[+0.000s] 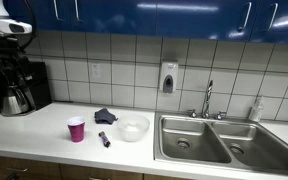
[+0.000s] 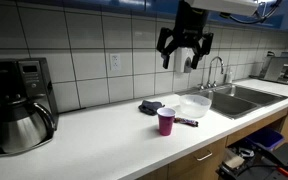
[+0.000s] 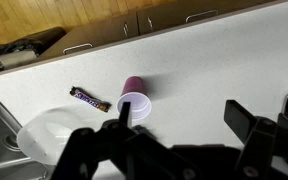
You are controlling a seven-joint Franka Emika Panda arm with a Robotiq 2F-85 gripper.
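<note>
A pink-purple cup [image 1: 76,129] with a white inside stands upright on the white counter. Beside it lies a dark-wrapped snack bar [image 3: 89,99], and a clear bowl [image 2: 195,105] sits past the bar, towards the sink. A dark folded cloth [image 1: 105,116] rests nearer the wall; the gripper hides part of that area in the wrist view. High above the counter hangs my gripper [image 2: 182,52], well clear of the cup. In the wrist view its two dark fingers [image 3: 246,122] are spread wide apart, with no object held between them.
A double steel sink [image 1: 219,140] with a faucet lies beyond the bowl. At the other end stands a coffee maker [image 2: 26,105]. Blue cupboards [image 1: 134,20] hang over the counter, and a soap dispenser [image 1: 168,77] is on the tiled wall. Bare counter stretches between coffee maker and cup.
</note>
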